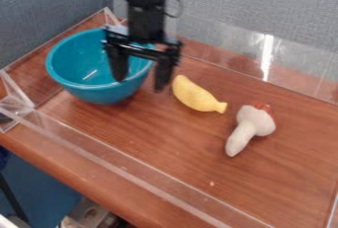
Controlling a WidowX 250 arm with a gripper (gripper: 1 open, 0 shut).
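Note:
My black gripper (140,66), blurred, is open over the right part of the blue bowl (79,79), with nothing visible between its fingers. A yellow banana-like toy (199,97) lies on the wooden surface just right of the bowl, apart from the gripper. Farther right lies a white toy (250,127) with a reddish top, shaped like a mushroom or vegetable.
The wooden table (172,163) has bare room at the front and far right. Clear plastic walls edge it at the back, left and front, and a grey padded wall stands behind.

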